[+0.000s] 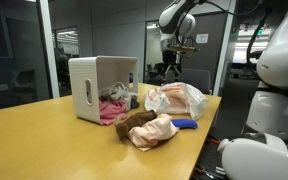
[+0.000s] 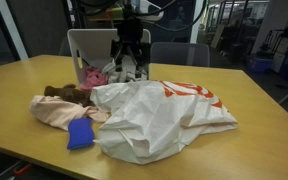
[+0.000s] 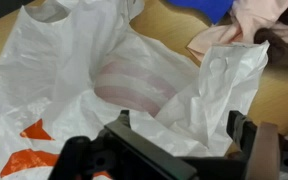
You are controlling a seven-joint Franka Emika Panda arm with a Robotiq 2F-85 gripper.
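Observation:
A crumpled white plastic bag (image 2: 149,125) with orange-red print lies on the table. My gripper (image 1: 171,73) hangs above it, pointing down. In the wrist view the gripper is open, its fingers set wide apart at the lower edge, with the bag (image 3: 69,85) below them. I see nothing held between them. Beside the bag lie a blue item (image 2: 81,133), a pale pink cloth (image 2: 54,112) and a brown, soft-looking item (image 1: 134,122). How far the fingertips are from the bag is hard to tell.
A white bin (image 1: 85,90) lies on its side at the back, with grey and pink cloth (image 1: 114,105) at its opening. Bare wooden table (image 2: 254,105) stretches to the bag's right in the second exterior view. Chairs (image 2: 179,54) stand behind.

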